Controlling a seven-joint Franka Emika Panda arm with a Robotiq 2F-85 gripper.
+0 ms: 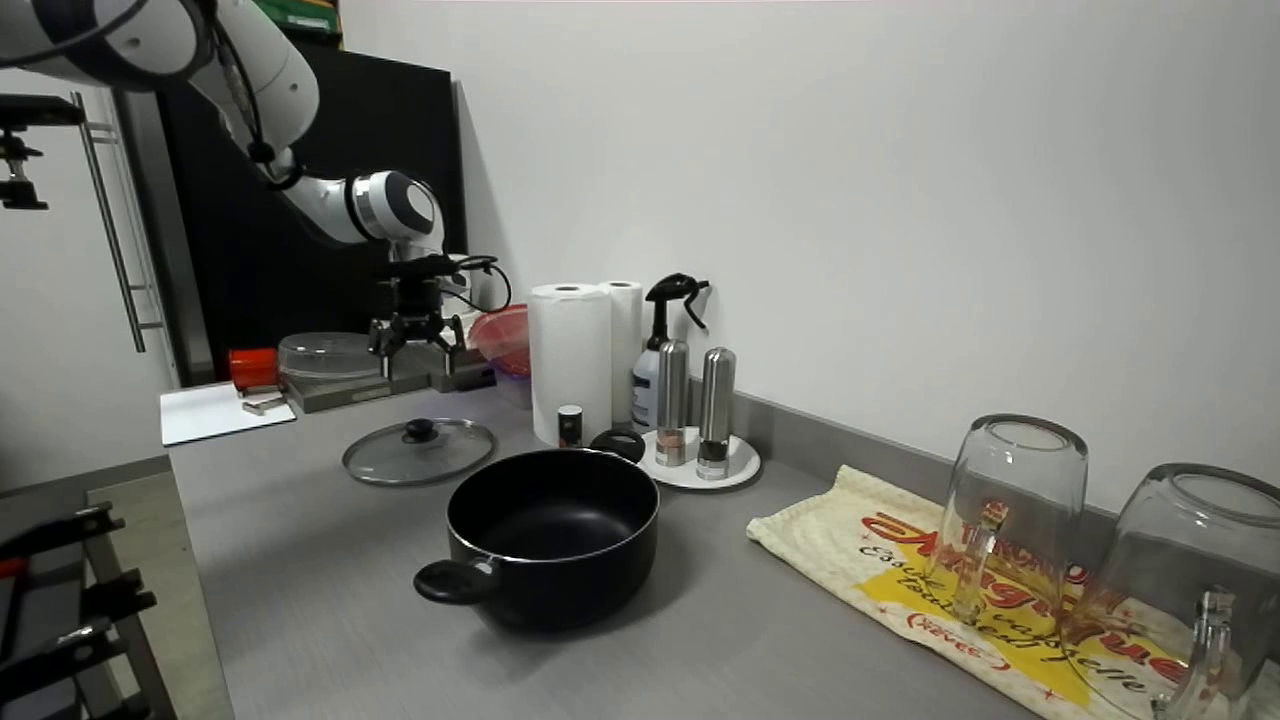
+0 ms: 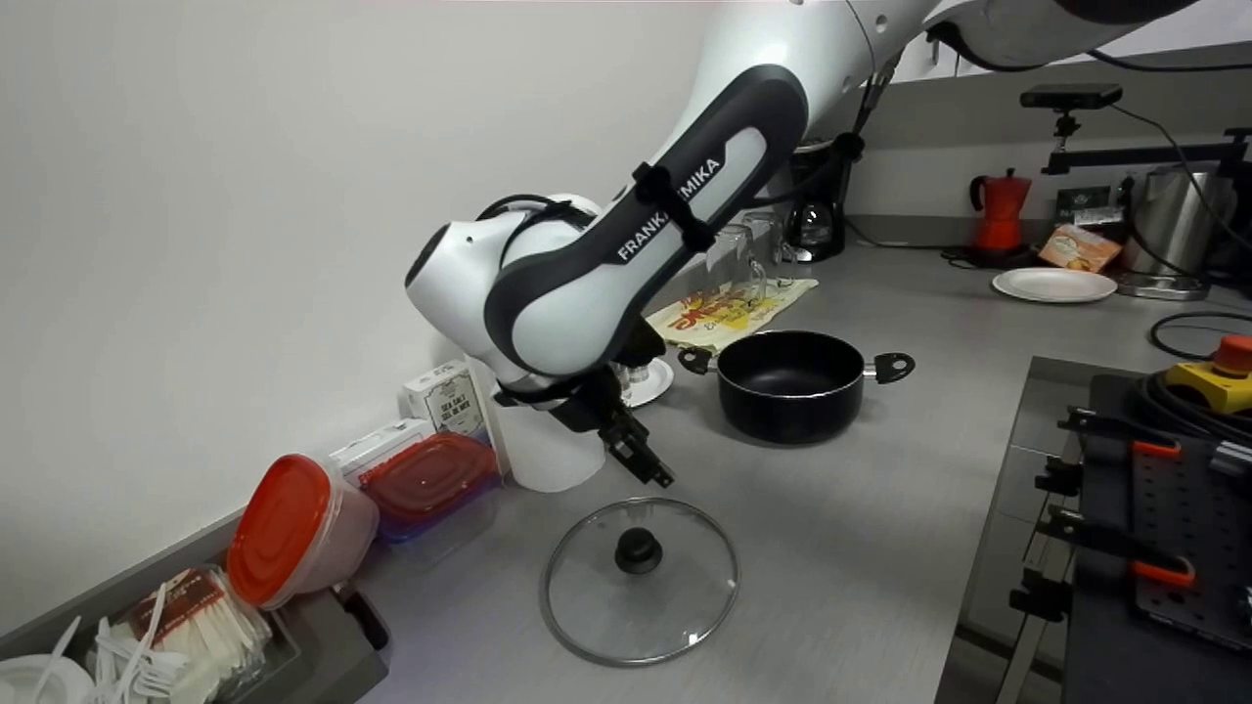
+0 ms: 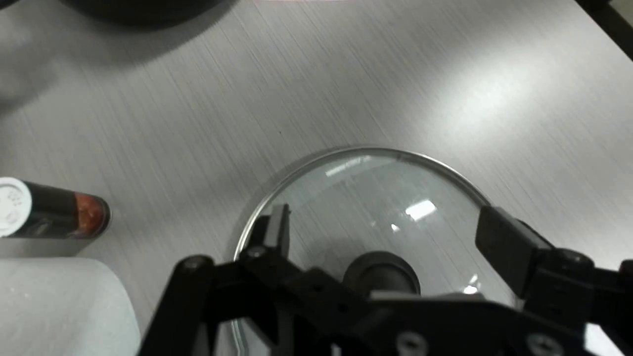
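Note:
A round glass lid (image 1: pixel 390 456) with a black knob (image 1: pixel 420 428) lies flat on the grey counter. Above it hangs my gripper (image 1: pixel 417 366), open and pointing down, clear of the lid. In the wrist view the knob (image 3: pixel 381 274) shows between my spread fingers, partly covered by the gripper body; the left finger (image 3: pixel 277 230) and right finger (image 3: pixel 504 249) are over the glass and its edge. Nothing is held. The black pot (image 2: pixel 788 393) stands uncovered and empty on the counter, its two handles sticking out to either side.
Paper towel rolls (image 1: pixel 570 360) and a small spice jar (image 3: pixel 59 208) stand close beside the lid, on the wall side. Two metal mills (image 1: pixel 716 408) share a white plate behind the pot. Plastic food containers (image 2: pixel 282 534) line the wall. Bare counter lies in front of lid and pot.

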